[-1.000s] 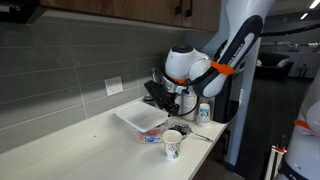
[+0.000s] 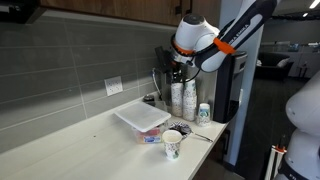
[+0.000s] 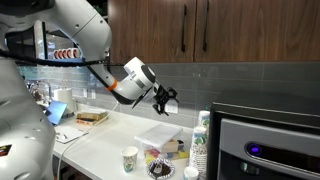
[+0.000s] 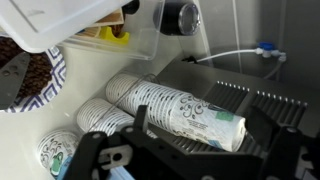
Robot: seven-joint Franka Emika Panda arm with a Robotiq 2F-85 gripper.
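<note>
My gripper (image 2: 172,65) hangs high above the counter, close to the tops of the paper-cup stacks. In the wrist view its dark fingers (image 4: 140,119) are spread apart. The top of a tall white cup stack (image 4: 190,113) shows between and beyond them; I cannot tell how far below it is. Nothing appears held. A second, shorter stack (image 4: 96,115) stands beside it. Exterior view 1 has the tall stacks (image 2: 190,98) at the back right of the counter. A single patterned cup (image 2: 172,145) stands upright nearer the front.
A clear container with a white lid (image 2: 143,116) stands left of the stacks. Next to it is a patterned bowl of brown beans (image 4: 40,75) with a metal scoop. A spoon (image 2: 203,137) lies near the counter edge. Wall cabinets (image 3: 230,50) overhang. The left counter is clear.
Over the last second my gripper has risen from low beside the white lid to a height above the cup stacks. In the last second it moved up. The counter items look unmoved.
</note>
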